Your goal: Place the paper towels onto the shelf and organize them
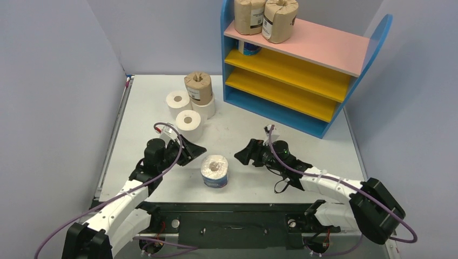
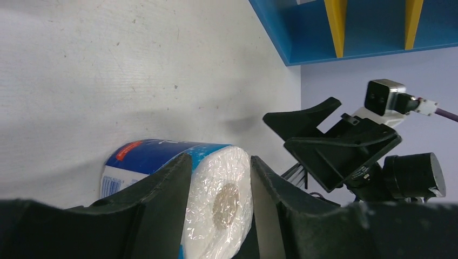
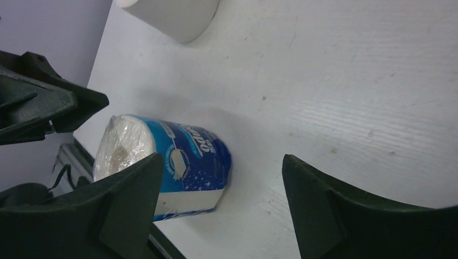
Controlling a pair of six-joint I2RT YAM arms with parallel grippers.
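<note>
A blue-wrapped paper towel roll [image 1: 215, 181] stands upright on the white tabletop, near its front and between the two arms. Its plastic-covered end faces up. At its upper left, my left gripper [image 1: 194, 157] is open and holds nothing; in the left wrist view the roll shows behind the parted fingers [image 2: 175, 186]. To the roll's right, my right gripper [image 1: 241, 156] is open and empty, clear of it. The blue shelf [image 1: 229, 95] has yellow boards and a pink top bearing two brown-wrapped rolls [image 1: 280, 24]. Another blue-wrapped roll [image 1: 249, 48] sits under the pink top at the left.
Several white rolls, including the front one [image 1: 189, 124], cluster at the back left of the table. A brown-wrapped roll [image 1: 199, 89] stands on one of them. Open tabletop [image 1: 237, 127] lies between the grippers and shelf. The lower yellow board [image 1: 281, 94] looks bare.
</note>
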